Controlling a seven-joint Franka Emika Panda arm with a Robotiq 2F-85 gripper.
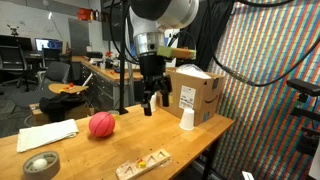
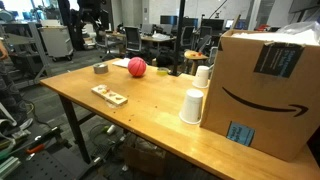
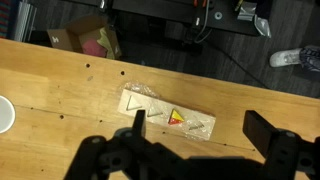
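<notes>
Above the wooden table, my gripper (image 1: 156, 101) hangs pointing down and open, its fingers (image 3: 275, 145) wide apart in the wrist view with nothing between them. Beneath it on the table lies a light wooden puzzle board (image 3: 150, 108) with triangular outlines, clear of the fingers. One small red-and-yellow triangular piece (image 3: 175, 117) sits on the board right of its middle. Exterior view 2 shows the same board (image 2: 110, 96) near the table's front edge. Arm and gripper (image 2: 90, 40) are small there, at the upper left.
A red ball (image 2: 137, 66), a tape roll (image 1: 41, 165) and a folded white cloth (image 1: 47, 135) are on the table. White cups (image 2: 191, 105) stand by a large cardboard box (image 2: 260, 95). Bare wood surrounds the board.
</notes>
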